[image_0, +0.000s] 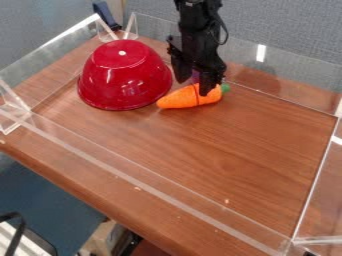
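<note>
An orange toy carrot (179, 98) with a green top lies on the wooden table beside a red upturned bowl (124, 76). The black gripper (195, 77) reaches down from the top over the carrot's green end, close to it. A purple object shows partly behind the gripper, mostly hidden. Whether the fingers hold anything is unclear.
Clear low walls enclose the wooden table (227, 170). Its front and right are bare. The bowl takes up the back left.
</note>
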